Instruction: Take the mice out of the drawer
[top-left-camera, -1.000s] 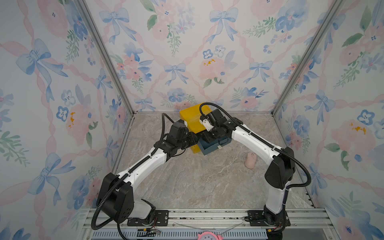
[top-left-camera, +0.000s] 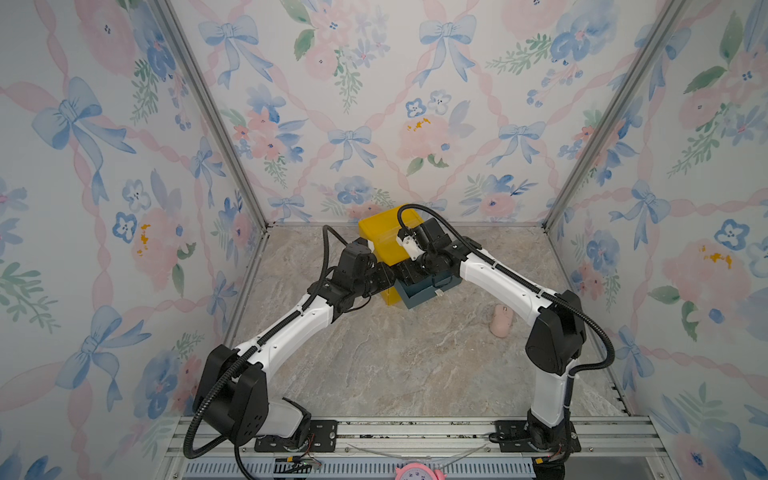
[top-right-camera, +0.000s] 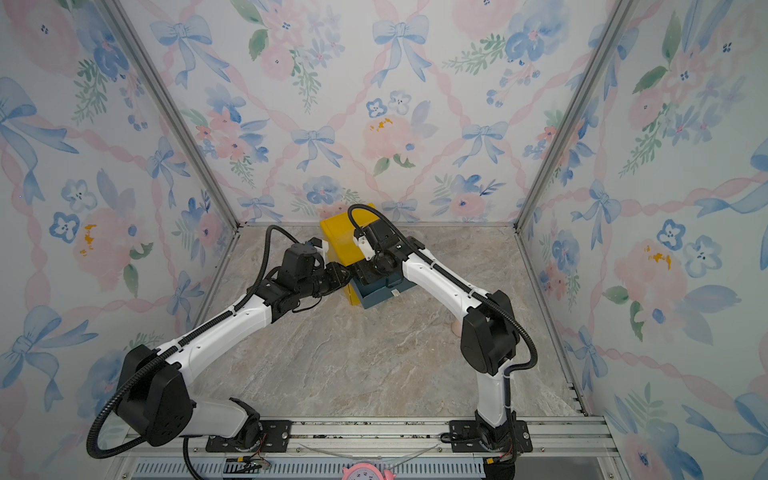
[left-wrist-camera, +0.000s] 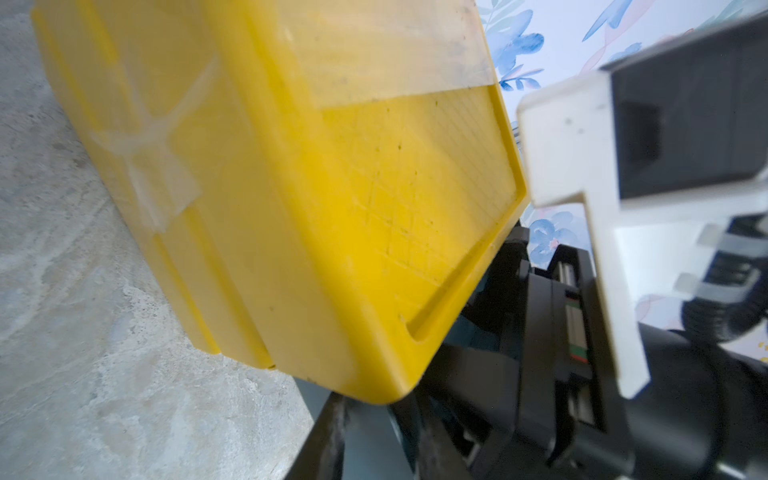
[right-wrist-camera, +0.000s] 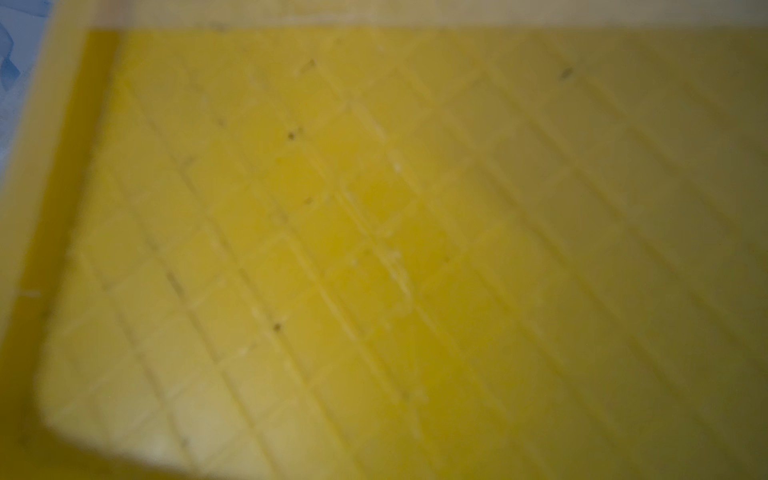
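A yellow box (top-left-camera: 384, 220) stands at the back centre, with a blue-grey drawer (top-left-camera: 420, 294) out at its front right. My left gripper (top-left-camera: 388, 284) is at the drawer's left end; in the left wrist view its fingertips sit at the frame bottom under the yellow corner, and what they grip is unclear. My right gripper (top-left-camera: 408, 273) reaches down into the drawer; its opening is hard to see, and the right wrist view shows only blurred yellow lattice. A pink mouse (top-left-camera: 501, 321) lies on the table right of the drawer. The drawer's contents are mostly hidden by the grippers.
The marble table (top-left-camera: 336, 352) is clear at the front and left. Patterned walls enclose the sides and back. The two arms are close together over the box.
The right arm is now slightly further left, over the drawer. The left arm has not visibly moved.
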